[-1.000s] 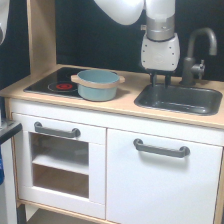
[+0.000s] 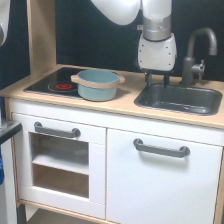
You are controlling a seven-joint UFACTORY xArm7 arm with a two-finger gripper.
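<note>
A blue-green pot (image 2: 98, 85) with beige side handles sits upright on the counter in the camera view, at the right edge of the black stovetop (image 2: 52, 88). It looks empty, though its inside shows only in part. My gripper (image 2: 157, 79) hangs to the right of the pot, fingers downward, above the back left part of the sink (image 2: 178, 99). Its two dark fingers stand apart with nothing visible between them. Gripper and pot do not touch.
A dark faucet (image 2: 192, 62) rises close to the right of my gripper. Below the counter (image 2: 120, 110) are an oven door with a handle (image 2: 57, 131) and a white cabinet door (image 2: 160, 180). A strip of counter between pot and sink is clear.
My gripper has shifted slightly to the left. The pot and the doors look unchanged.
</note>
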